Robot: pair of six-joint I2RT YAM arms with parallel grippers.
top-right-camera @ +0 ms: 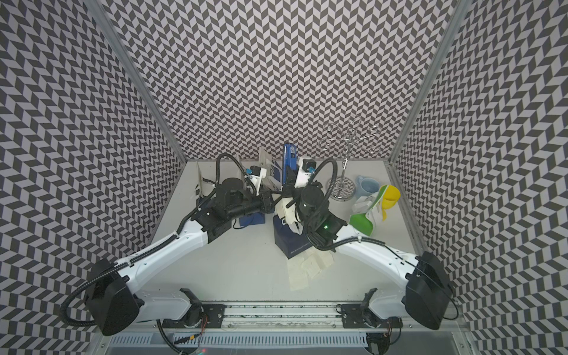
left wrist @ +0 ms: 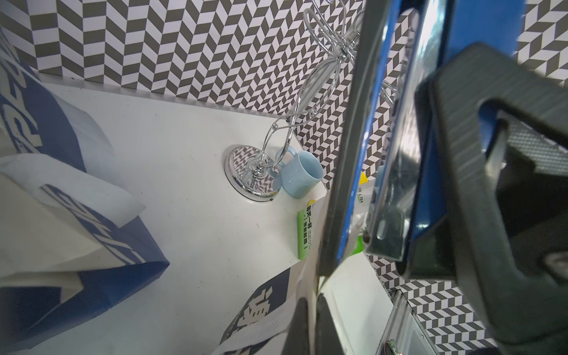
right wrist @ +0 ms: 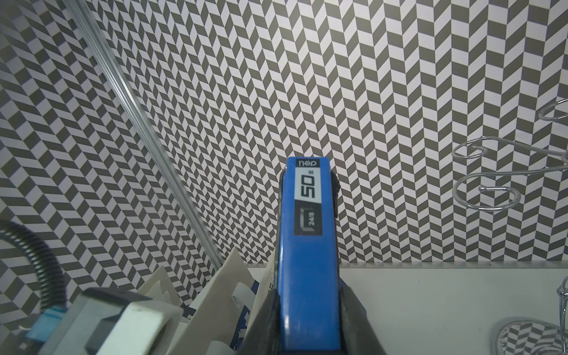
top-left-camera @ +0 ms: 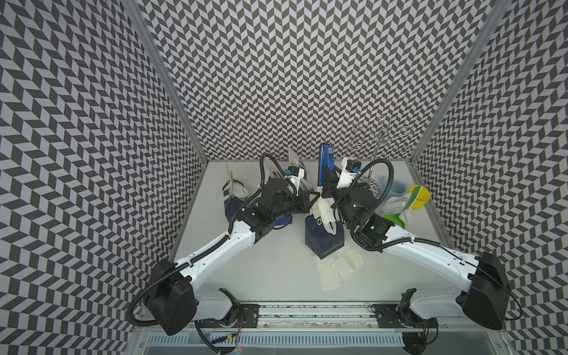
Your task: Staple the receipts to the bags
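My right gripper is shut on a blue stapler point(right wrist: 308, 266), held upright over the middle of the table. Below it stands a navy-and-white paper bag point(top-left-camera: 323, 236). In the left wrist view the mouth of the stapler point(left wrist: 408, 130) comes down at the bag's pale top edge. My left gripper is shut on that thin top edge beside the stapler. Whether a receipt is in the pinch or a staple is through the paper, I cannot tell. Loose pale receipts point(top-left-camera: 340, 265) lie in front of the bag.
Other bags point(top-left-camera: 234, 195) stand at the left and behind my left arm. To the right are a chrome stand point(top-right-camera: 343, 186), a light blue mug point(top-right-camera: 366, 185) and green and yellow items point(top-right-camera: 378, 207). The front left of the table is clear.
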